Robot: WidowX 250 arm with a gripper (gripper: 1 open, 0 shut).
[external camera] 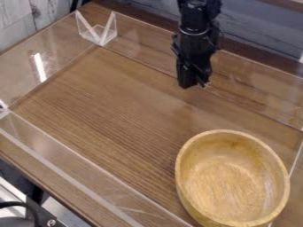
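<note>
My black gripper (190,78) hangs at the upper middle of the camera view, low over the wooden floor of the workspace, with the dark arm rising above it. It looks shut, and nothing clearly shows between its small fingers. Whether it touches the wood cannot be told.
A large pale yellow bowl (231,177) sits at the lower right. A clear V-shaped plastic piece (97,28) stands at the upper left. The middle and left of the wooden surface (106,115) are clear, bordered by transparent edges and a back wall.
</note>
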